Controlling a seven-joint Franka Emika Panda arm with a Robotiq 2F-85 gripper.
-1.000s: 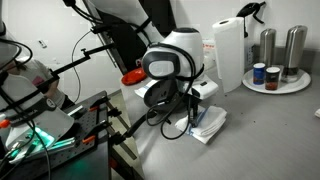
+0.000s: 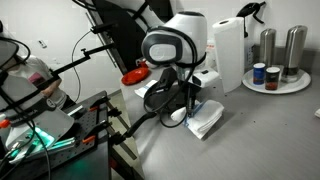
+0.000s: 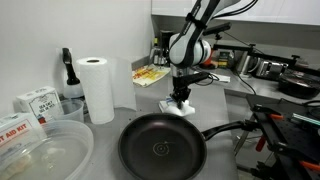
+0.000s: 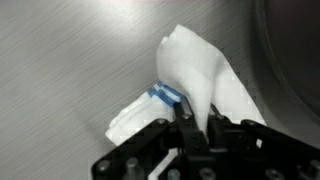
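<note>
A white cloth with blue stripes lies bunched on the grey table, with one fold raised toward my gripper. The gripper points down and is shut on that fold. In exterior view 1 the cloth spreads to the right of the fingers, its outer part flat on the table. Exterior view 2 shows the cloth below my gripper, just beyond the pan. The pinched part is partly hidden by the fingers.
A black frying pan sits close by the cloth. A paper towel roll stands behind the arm. At the back right, a round tray holds jars and metal shakers. Clear table lies to the right and front in exterior view 1.
Over the last second the arm and gripper have risen slightly. The cloth's near fold has been drawn up with the fingers, while its outer part stays about where it was.
</note>
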